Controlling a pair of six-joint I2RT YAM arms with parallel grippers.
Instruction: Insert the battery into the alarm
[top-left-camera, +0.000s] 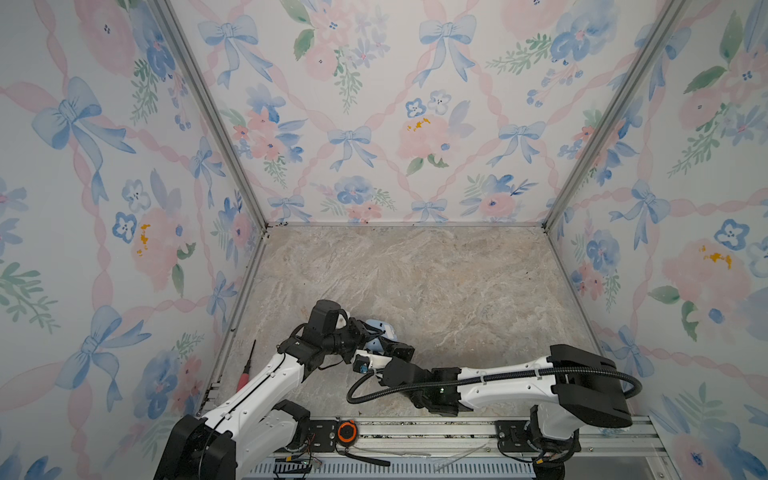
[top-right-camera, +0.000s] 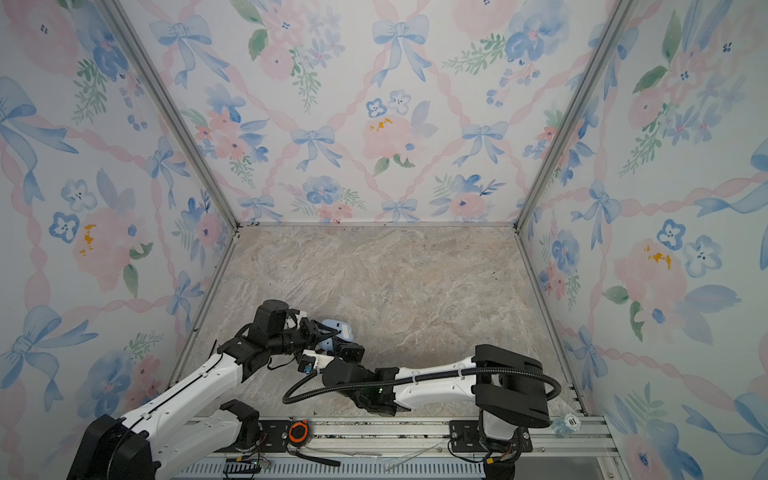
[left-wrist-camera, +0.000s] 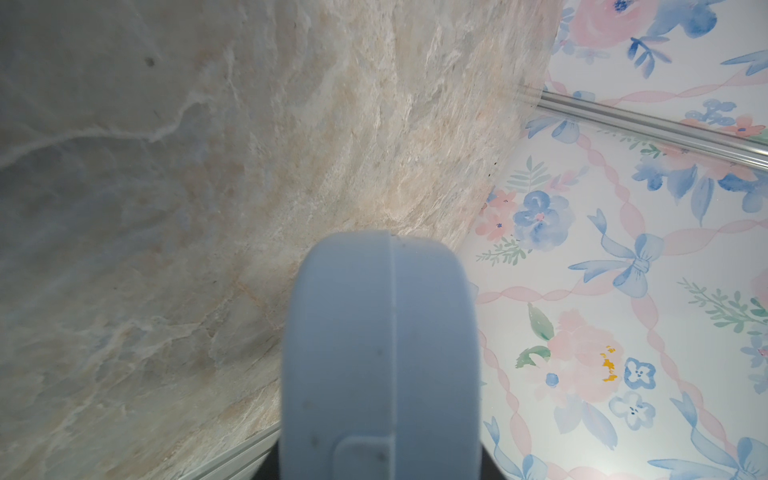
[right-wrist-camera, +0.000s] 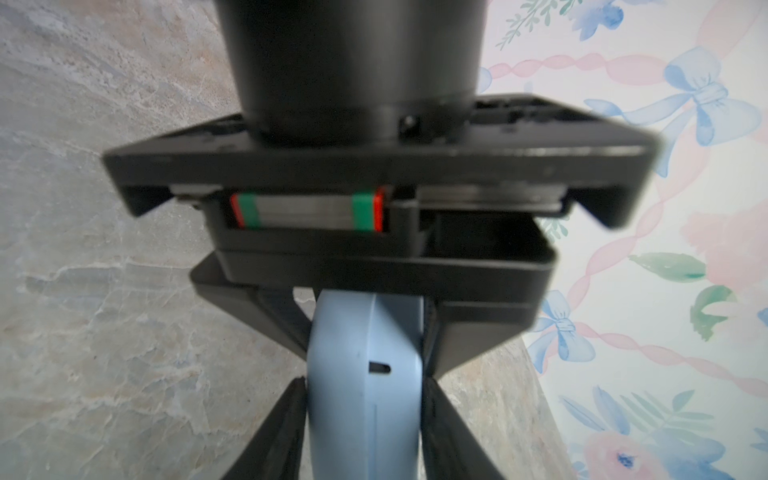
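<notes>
The alarm, a rounded light blue case (left-wrist-camera: 384, 344), fills the lower middle of the left wrist view. My left gripper (top-left-camera: 369, 329) is shut on it, holding it above the table. In the right wrist view the dark left fingers (right-wrist-camera: 280, 316) clasp the upper part of the case, which has a small dark slot. Closer to the camera, the fingertips (right-wrist-camera: 285, 424) of my right gripper lie along both sides of the same case. Whether they press on it is unclear. Both top views show the two grippers meeting at the alarm (top-right-camera: 342, 326). No battery shows anywhere.
A red-handled screwdriver (top-left-camera: 244, 377) lies by the left edge. An orange and black round object (top-left-camera: 346, 432) rests at the front rail. Behind and right of the arms, the marbled table (top-left-camera: 448, 280) is clear.
</notes>
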